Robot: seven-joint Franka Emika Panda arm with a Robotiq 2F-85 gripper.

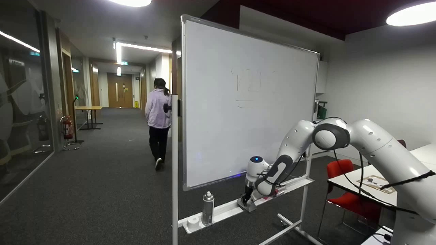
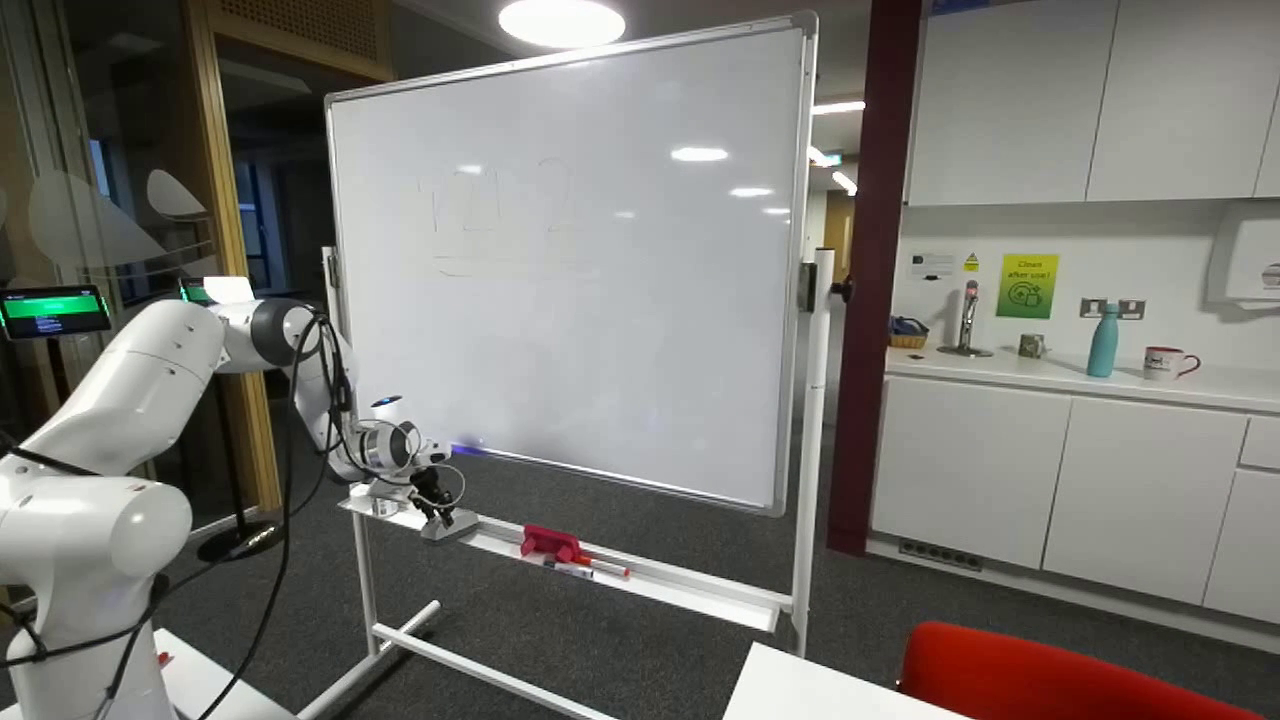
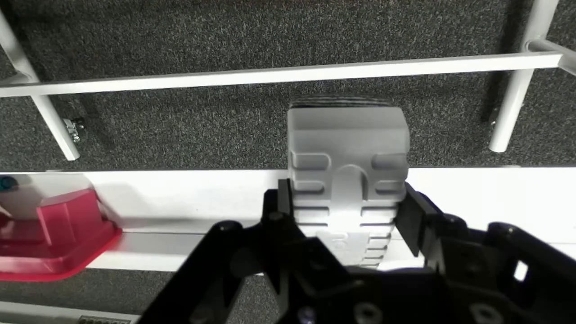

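Note:
A grey ribbed eraser [image 3: 348,140] with a dark layered pad at its far end lies between the black fingers of my gripper. One finger presses on each side of it, so the gripper is shut on it. In exterior view 1 the eraser [image 1: 247,205] is at the whiteboard's tray, and my gripper [image 1: 244,199] is over it; I cannot tell whether it rests on the tray. The whiteboard [image 2: 576,360] carries faint marks and underlines in its upper part. Its ledge, the white tray [image 3: 178,194], runs below.
A spray can [image 1: 208,209] and a white roll [image 1: 193,222] stand at one end of the tray. On its other side lie a red holder [image 2: 551,542] and pens [image 2: 606,566]. A person [image 1: 158,116] walks in the corridor behind the board.

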